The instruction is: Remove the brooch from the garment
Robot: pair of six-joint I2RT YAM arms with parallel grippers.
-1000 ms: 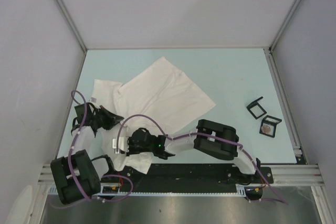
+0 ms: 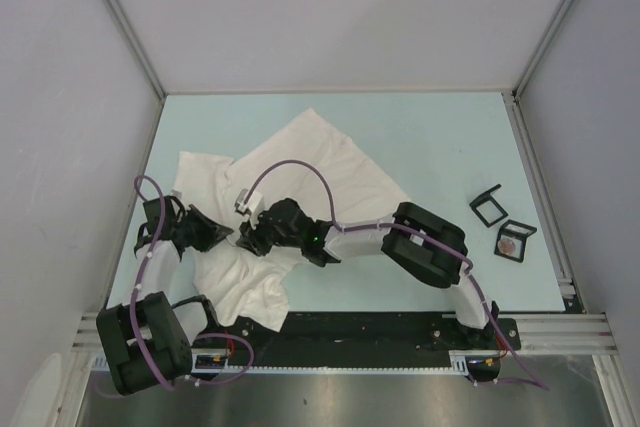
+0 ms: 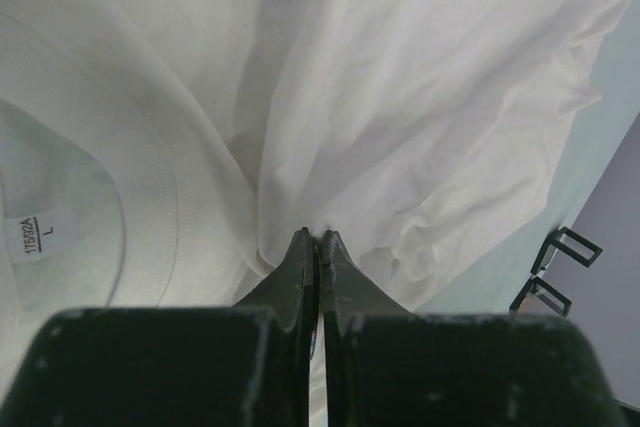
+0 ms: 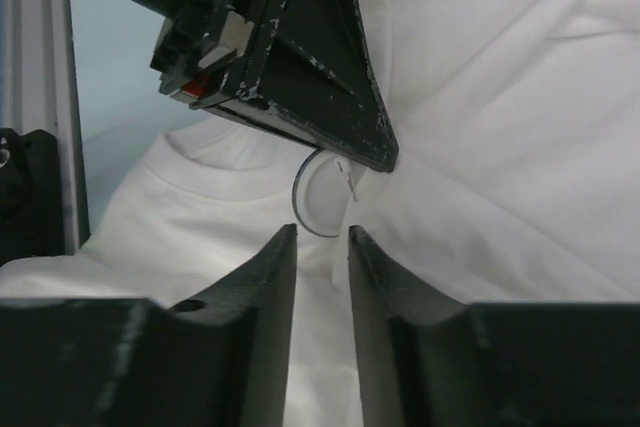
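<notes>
A white garment (image 2: 320,162) lies crumpled on the pale table. My left gripper (image 2: 222,231) is low on its left part, fingers shut together against the fabric in the left wrist view (image 3: 315,242). A thin silvery ring (image 4: 298,197) with a small pin, apparently the brooch, shows at the left gripper's fingertip in the right wrist view. My right gripper has its fingertips apart just in front of that ring, with nothing clearly between them; in the top view it sits right beside the left one.
Two small dark open cases (image 2: 510,240) lie at the right of the table. The table is clear at the upper right. A garment label (image 3: 38,235) shows in the left wrist view.
My right gripper has moved up from the front part of the garment toward the left gripper. The left arm has barely moved.
</notes>
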